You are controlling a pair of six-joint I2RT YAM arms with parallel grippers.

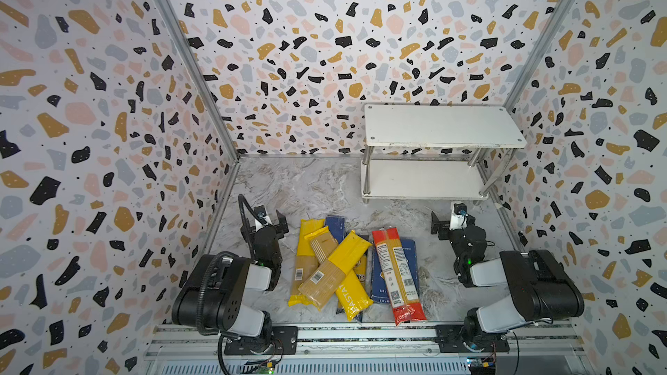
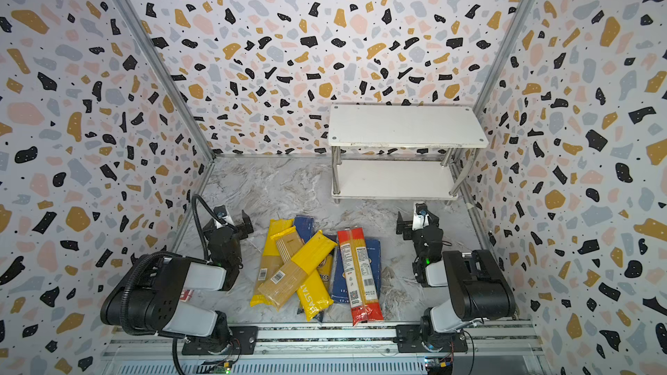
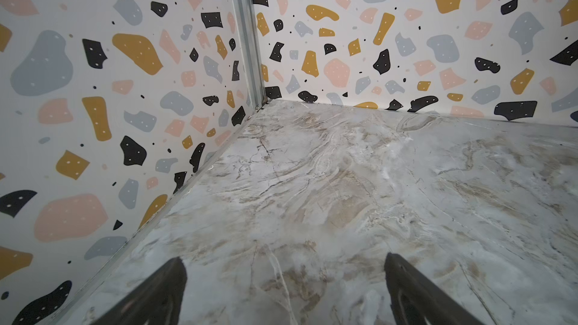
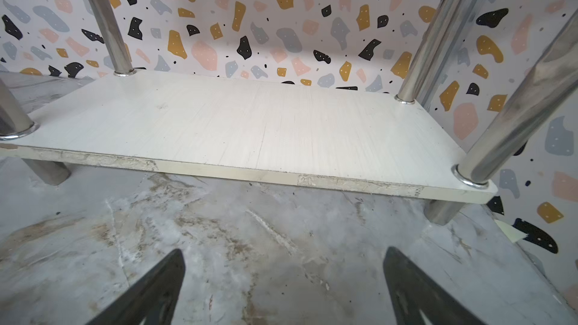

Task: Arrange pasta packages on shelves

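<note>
Several pasta packages lie loosely overlapped on the marble table between the arms: yellow bags (image 1: pixel 333 271), blue bags (image 1: pixel 406 277) and a red bag (image 1: pixel 394 274) on top at the right. A white two-tier shelf stands at the back right, its upper board (image 1: pixel 441 125) and lower board (image 4: pixel 253 126) both bare. My left gripper (image 1: pixel 264 218) hovers left of the pile, open and empty, facing bare table in the left wrist view. My right gripper (image 2: pixel 417 221) is open and empty in front of the shelf, right of the pile.
The table (image 3: pixel 337 186) is clear at the back left, beside the shelf. Patterned walls close in the back and both sides. Four metal posts (image 4: pixel 99 12) bound the lower board.
</note>
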